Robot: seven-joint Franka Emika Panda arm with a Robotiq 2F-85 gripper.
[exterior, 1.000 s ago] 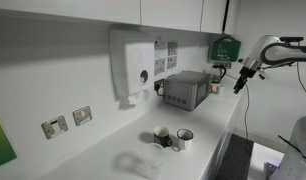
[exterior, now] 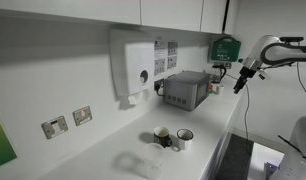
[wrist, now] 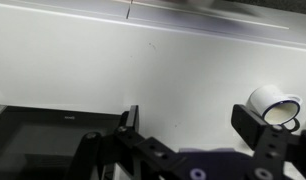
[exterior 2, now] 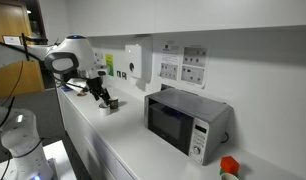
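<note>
My gripper stands open in the wrist view, its two fingers [wrist: 130, 119] wide apart with nothing between them. Below it are the white counter and its front edge. A white mug [wrist: 268, 100] with a dark rim lies at the right side of that view, beyond the right finger. In exterior view 1 the gripper [exterior: 241, 84] hangs in the air at the right, well away from the mugs. There, a white mug [exterior: 185, 143] and a dark mug [exterior: 161, 139] stand side by side on the counter, with a clear container [exterior: 151, 160] nearer the camera.
A silver microwave [exterior 2: 183, 122] sits on the counter against the wall. Beyond it are a red object [exterior 2: 229, 164] and a green one [exterior 2: 229, 177]. A white dispenser [exterior: 132, 62] hangs on the wall, and cabinets [exterior 2: 213, 18] overhang the counter. Free counter lies before the microwave.
</note>
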